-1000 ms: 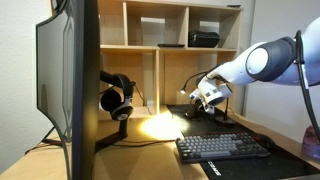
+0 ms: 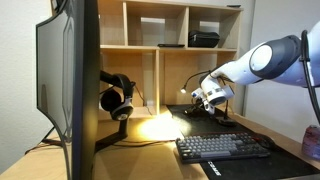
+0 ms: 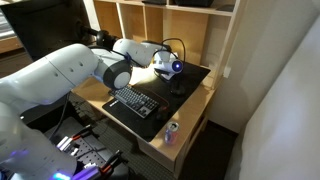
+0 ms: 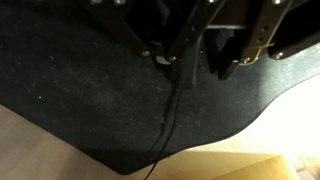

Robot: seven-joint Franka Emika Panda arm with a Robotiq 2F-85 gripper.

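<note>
My gripper [image 2: 198,104] is low over the back right of the desk, above a black desk mat [image 4: 80,90]. In the wrist view its fingers [image 4: 168,56] stand apart at the top edge. A dark, blurred thing sits around the gap, and a thin black cable [image 4: 166,125] runs from there over the mat's edge. Whether the fingers touch it is too dark to tell. In the second exterior view the arm reaches across the desk, the gripper [image 3: 167,74] beyond the keyboard [image 3: 138,101].
Black headphones [image 2: 117,100] hang on a stand left of a bright lit patch. A monitor [image 2: 70,90] fills the left foreground. Wooden shelves [image 2: 150,48] rise behind, holding a black case [image 2: 203,40]. A can [image 3: 171,131] stands at the desk's edge.
The gripper has shifted very slightly over the same part of the desk. Keyboard, headphones and monitor have stayed put.
</note>
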